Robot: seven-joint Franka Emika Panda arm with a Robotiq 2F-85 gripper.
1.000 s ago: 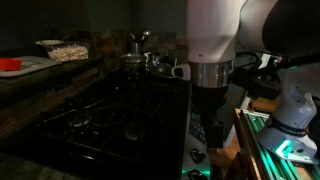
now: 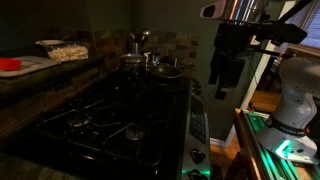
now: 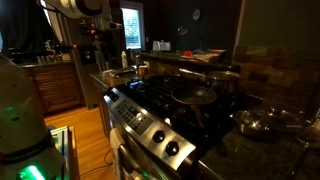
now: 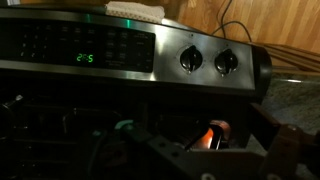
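My gripper (image 2: 222, 82) hangs in the air over the front right of the black stove (image 2: 110, 115), with nothing held. In the wrist view the dark fingers of the open gripper are spread along the bottom edge. Below them lie the stove's control panel (image 4: 80, 45), with a green clock display, and two knobs (image 4: 191, 58). A small orange-and-white patch (image 4: 212, 133) shows between the fingers; what it is I cannot tell. In the second exterior view the arm (image 3: 95, 22) stands raised at the far left, its fingertips too dark to make out.
A frying pan (image 3: 194, 95) rests on the stove, and a shiny lidded pan (image 3: 262, 122) stands on the counter beside it. On the raised ledge sit a red item (image 2: 10, 64) and a clear container (image 2: 68, 52). A light towel (image 4: 136, 11) hangs by the stove's front.
My gripper has risen and swung from beside the control panel's front, tilting so that its fingers now show higher up. The stove and the things round it look unmoved.
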